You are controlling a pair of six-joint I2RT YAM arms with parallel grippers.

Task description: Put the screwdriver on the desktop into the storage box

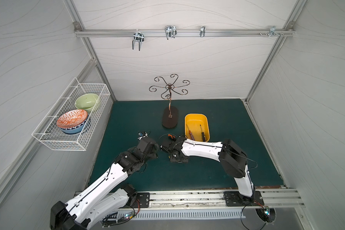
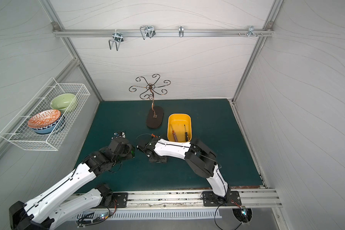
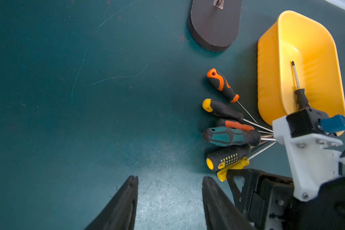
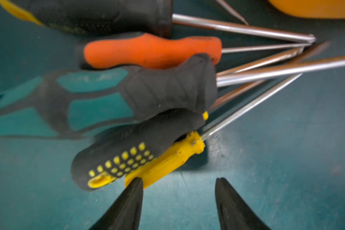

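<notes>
A pile of screwdrivers lies on the green desktop left of the yellow storage box [image 3: 267, 72]: orange-black [image 3: 222, 84], yellow-tipped black [image 3: 222, 109], teal [image 4: 92, 103], orange [image 4: 149, 51] and yellow-handled [image 4: 164, 161] among them. Inside the box are two screwdrivers [image 1: 203, 136]. My right gripper is open just over the pile's near edge, the yellow handle by its left finger, nothing held. My left gripper hangs open over bare desktop left of the pile, empty.
A decorative metal stand with a dark base [image 3: 214, 26] stands behind, left of the box. A wire basket [image 1: 80, 140] with bowls is on the left wall. The desktop's left side and back right are clear.
</notes>
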